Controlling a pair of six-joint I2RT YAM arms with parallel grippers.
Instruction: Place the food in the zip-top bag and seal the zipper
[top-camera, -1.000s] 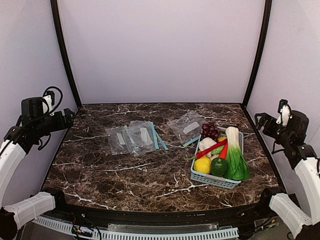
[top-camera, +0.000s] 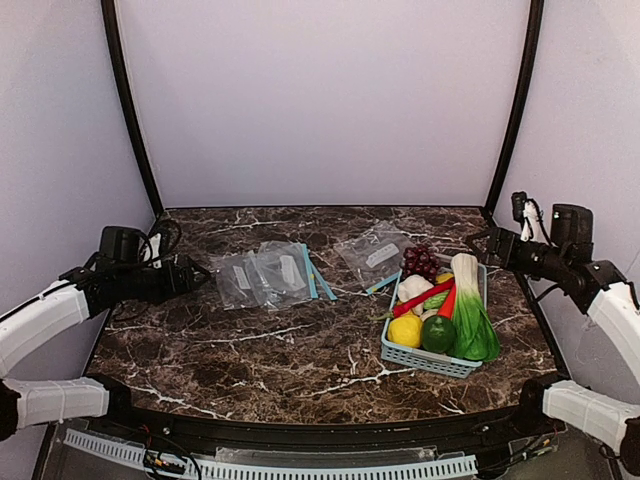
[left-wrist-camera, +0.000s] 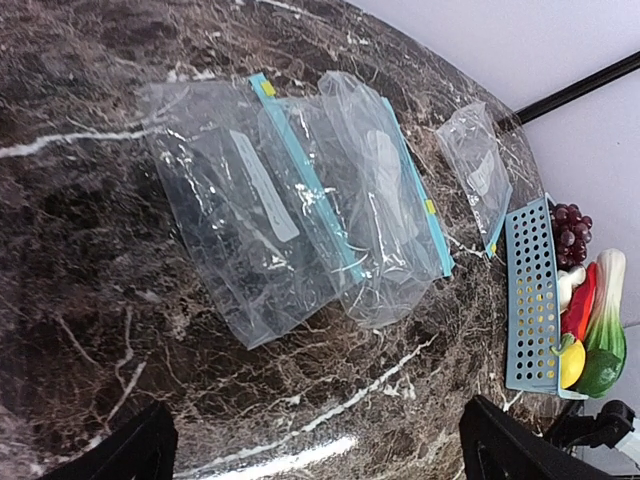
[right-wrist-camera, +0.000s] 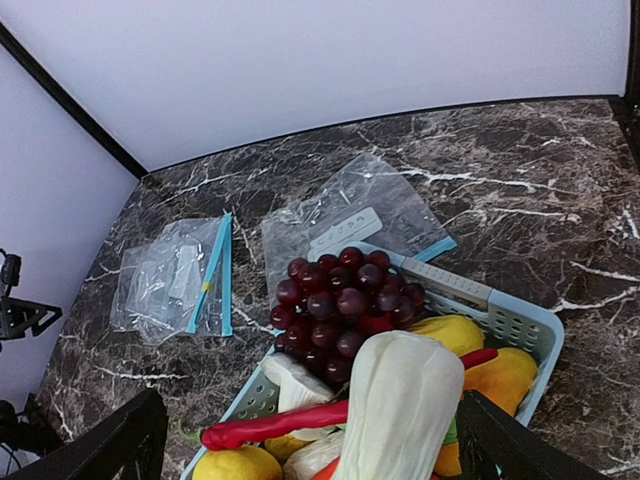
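Clear zip bags with blue zippers (top-camera: 270, 275) lie overlapping at centre-left of the table; another bag (top-camera: 370, 250) lies just behind a light-blue basket (top-camera: 425, 362). The basket holds toy food: grapes (right-wrist-camera: 340, 300), a red chili (right-wrist-camera: 260, 428), a lemon (top-camera: 405, 330), a green avocado (top-camera: 438, 334), a leafy vegetable (top-camera: 472, 325) and more. My left gripper (top-camera: 195, 272) hangs open at the left, above the table beside the bags. My right gripper (top-camera: 490, 243) is open over the basket's back right, with the food beneath it in the right wrist view.
The dark marble table (top-camera: 250, 370) is clear at the front centre and left. Pale walls (top-camera: 320, 100) enclose the back and both sides.
Both arms have moved inward over the table, the left one also lower and toward the bags, the right one toward the basket. Bags and basket are unchanged.
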